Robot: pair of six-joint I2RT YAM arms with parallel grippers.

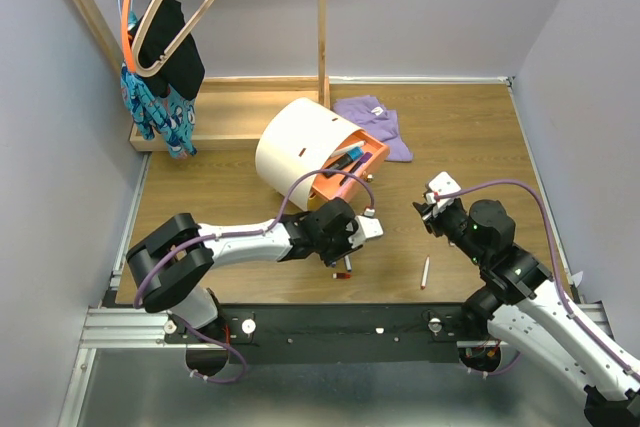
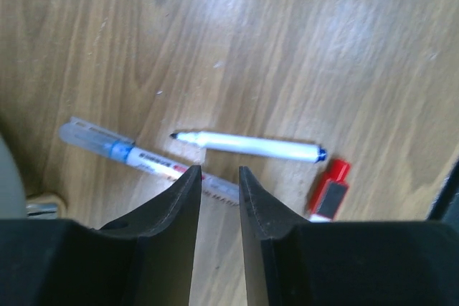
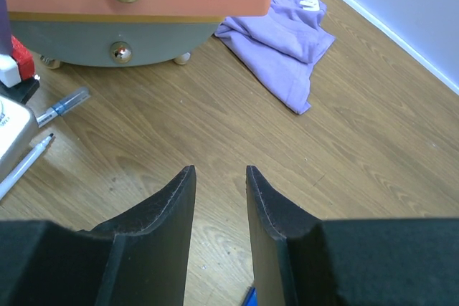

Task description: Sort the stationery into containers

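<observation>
My left gripper hangs over the table's front middle, its fingertips slightly apart. Beyond them, a clear blue-tinted pen (image 2: 154,163) crosses behind the left finger and shows in the gap; whether it is gripped cannot be made out. Nearby lie a white marker (image 2: 258,146) with a dark tip and a red item (image 2: 331,190) with a black patch. The orange tray (image 1: 372,159), in the mouth of a cream cylinder (image 1: 300,152), holds several pens. My right gripper is partly open and empty. A white pen (image 1: 425,272) lies in front of it.
A purple cloth (image 1: 378,122) lies behind the container, and clothes hang from a rack (image 1: 325,37) at the back left. Bare table spreads to the right. Purple cables (image 1: 545,207) run along both arms.
</observation>
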